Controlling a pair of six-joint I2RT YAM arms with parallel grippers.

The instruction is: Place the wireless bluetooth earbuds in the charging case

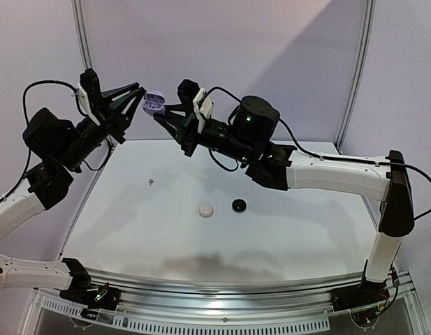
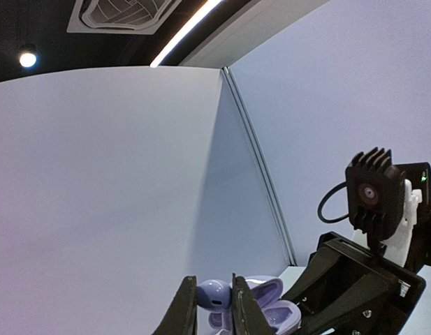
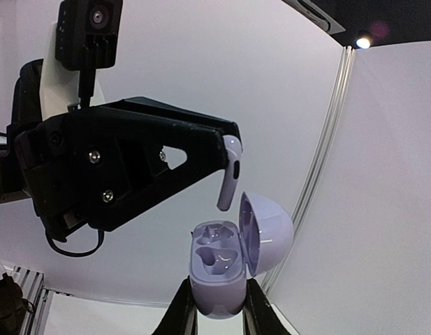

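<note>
The lilac charging case [image 3: 218, 269] has its lid [image 3: 269, 234] swung open, and two hollows with nothing in them show in the right wrist view. My right gripper is shut on the case's lower body. My left gripper is shut on a lilac earbud [image 2: 213, 296]. From the right wrist view, that earbud [image 3: 230, 171] hangs stem down above the case, near the lid, with a gap over the hollows. In the top view the left gripper [image 1: 141, 91] is just left of the case [image 1: 154, 105], high over the table's far left.
On the white table [image 1: 292, 237] lie a pale round piece [image 1: 205, 210], a black round piece [image 1: 239, 205] and a tiny object [image 1: 151, 181] too small to make out. The rest of the tabletop is clear. The two grippers are very close together.
</note>
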